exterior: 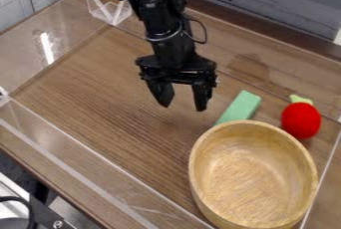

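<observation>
The black robot arm reaches down from the top centre, its gripper (180,99) hanging open over the wooden table (94,104), with two fingers apart and nothing seen between them. To the lower right of the gripper lies a light green block (238,108). A red tomato-like object (301,122) with a pale green top sits at the right. A large tan round bowl (253,178) fills the lower right, just in front of the green block.
The left and middle of the table are bare. Clear strips (107,6) show at the top left, and a dark cable (14,208) lies at the bottom left corner.
</observation>
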